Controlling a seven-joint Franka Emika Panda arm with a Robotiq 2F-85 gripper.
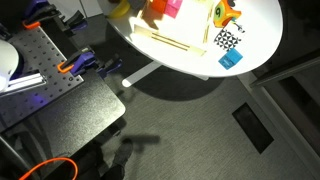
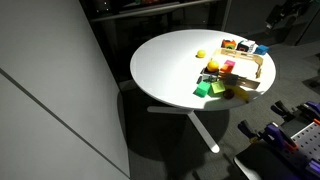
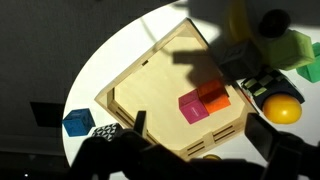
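A shallow wooden tray lies on the white round table under my gripper. Inside it, a pink cube and an orange cube sit side by side. My fingers stand wide apart in the wrist view, open and with nothing held, above the tray's level as far as I can judge. The same tray shows near the table's right side in exterior view 2, with the pink cube near its left end. I cannot make out the gripper clearly in either exterior view.
A blue cube and a checkered block lie beside the tray. Opposite are an orange ball, a green block and a yellow curved item. The left half of the white table is clear.
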